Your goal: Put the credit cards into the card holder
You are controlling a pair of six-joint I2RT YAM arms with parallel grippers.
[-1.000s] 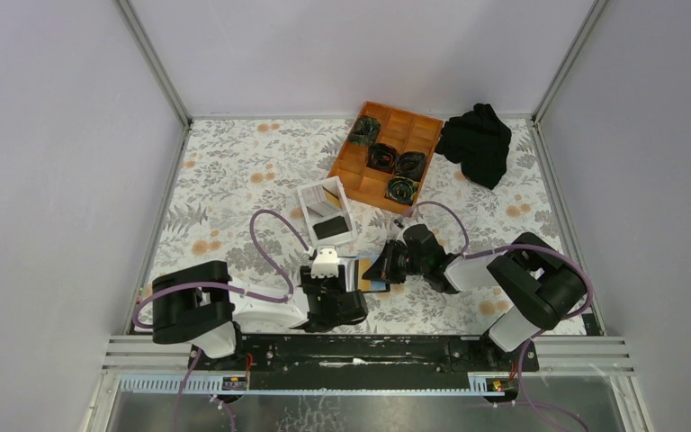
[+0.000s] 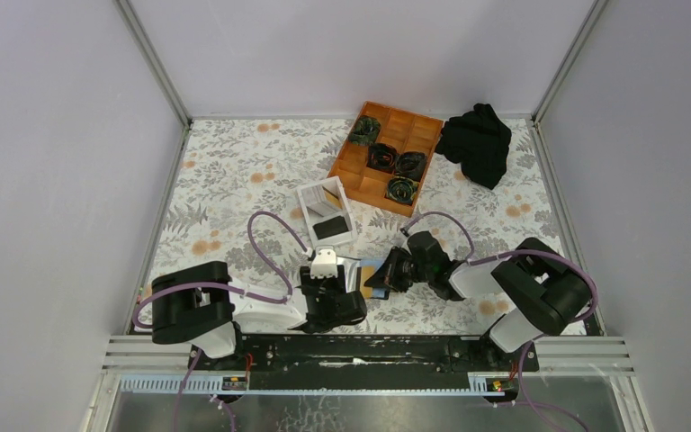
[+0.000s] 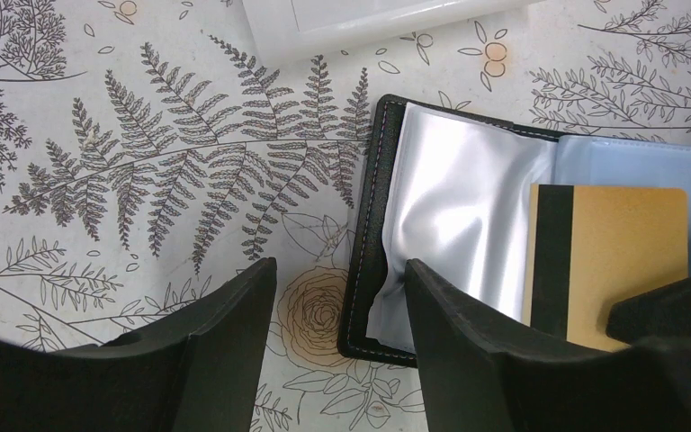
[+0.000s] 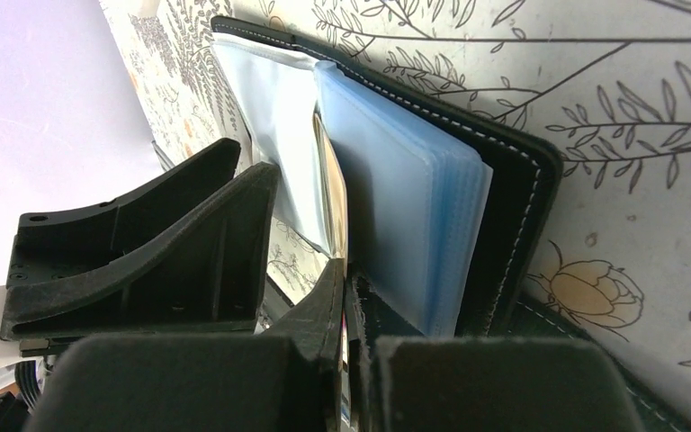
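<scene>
The card holder [image 3: 468,216] lies open on the table, with white and blue sleeves [image 4: 396,207]. A gold card with a black stripe is partly inside it, edge-on in the right wrist view. My left gripper is part open over the holder's left edge, nothing held between its fingertips. My right gripper is shut at the holder, its fingertips at the card's edge; whether it grips the card is hard to tell.
A white tray [image 2: 351,225] with cards lies just behind. An orange compartment box [image 2: 351,171] with coiled items and a black cloth [image 2: 475,144] are at the back. The left table area is clear.
My right arm has moved slightly toward the front and right over the last second. My left arm looks almost unchanged.
</scene>
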